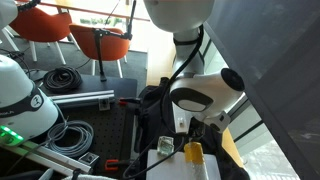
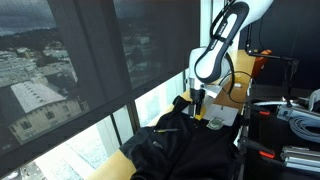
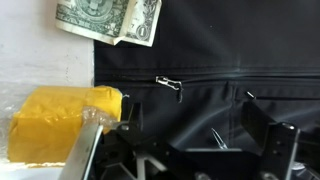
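My gripper stands open in the wrist view, with nothing seen between its spread black fingers. Below it spreads a black garment [image 3: 215, 40] with a zipper and a small metal pull [image 3: 168, 81]. A yellow item [image 3: 60, 122] lies on the left, close to one finger and partly covered by it. At the top of that view is a banknote [image 3: 105, 14], partly cut off. In exterior view 1 the yellow item [image 1: 194, 153] and the banknote [image 1: 166, 145] rest on a white surface [image 1: 165, 170], while the arm hides much of the garment.
A dark window shade [image 2: 80, 60] rises along the garment's side in exterior view 2. Coiled cable [image 1: 70, 138] and metal brackets lie near the robot's base. Orange chairs [image 1: 105, 42] stand farther off.
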